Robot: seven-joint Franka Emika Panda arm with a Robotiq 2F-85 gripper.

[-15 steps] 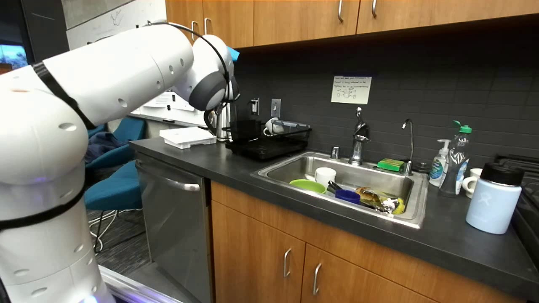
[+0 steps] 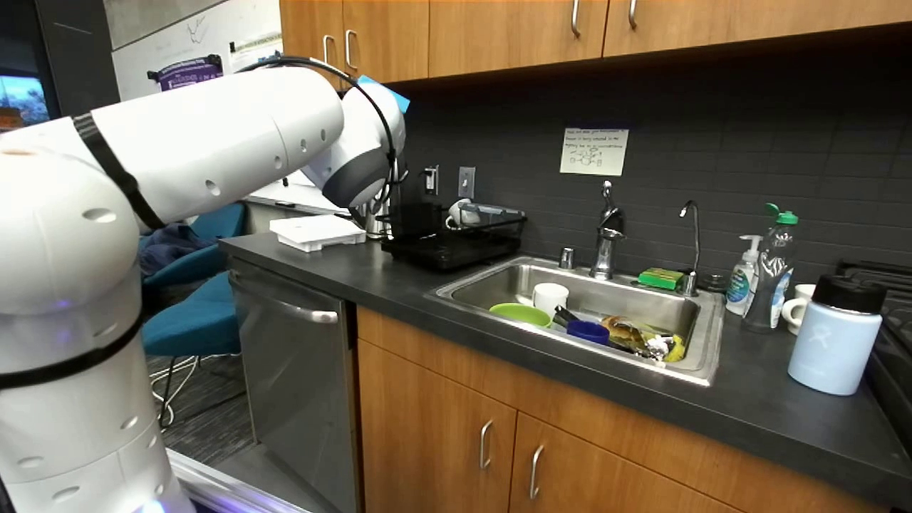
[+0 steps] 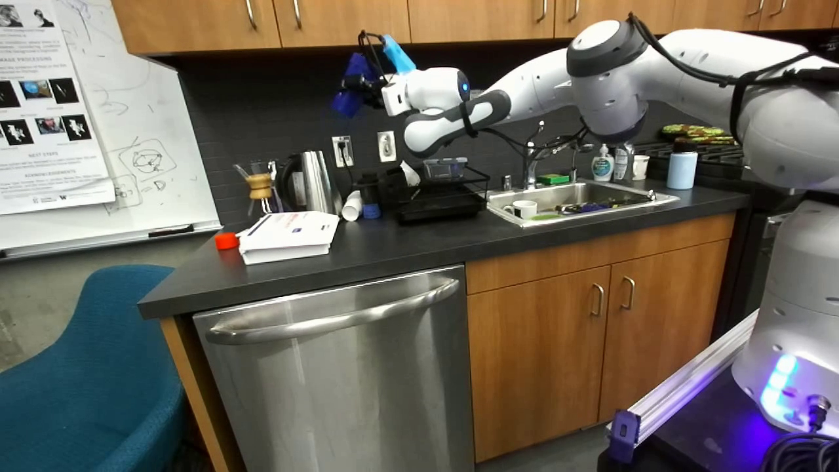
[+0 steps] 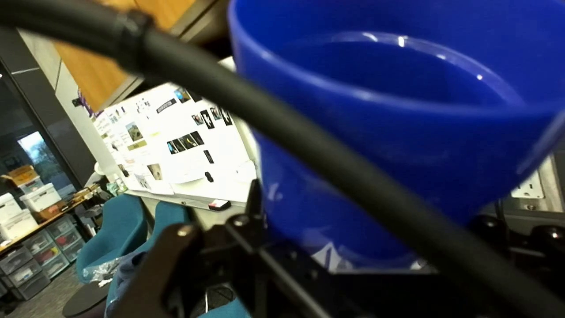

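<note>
A large blue cup (image 4: 402, 132) fills the right half of the wrist view, its wide rim facing up and its inside looking empty. Raised high in front of the dark wall, my gripper (image 3: 362, 85) is shut on this blue cup (image 3: 344, 105), well clear of the counter. Dark finger linkages show along the bottom of the wrist view. A black cable crosses in front and hides part of the cup; the finger contact itself is hard to make out. Exterior view 1 does not show the gripper, which the arm (image 2: 355, 154) hides.
Overhead cabinets (image 3: 338, 22) hang close above the gripper. Below stand a kettle (image 3: 318, 182), a black dish rack (image 3: 440, 200) and a white box (image 3: 287, 235). The sink (image 2: 710, 342) holds a white mug (image 2: 549, 296), a green bowl (image 2: 519, 313) and other dishes. Bare counter lies before the rack.
In exterior view 1 the arm's elbow and forearm have shifted right and slightly down. The counter and sink items look unchanged.
</note>
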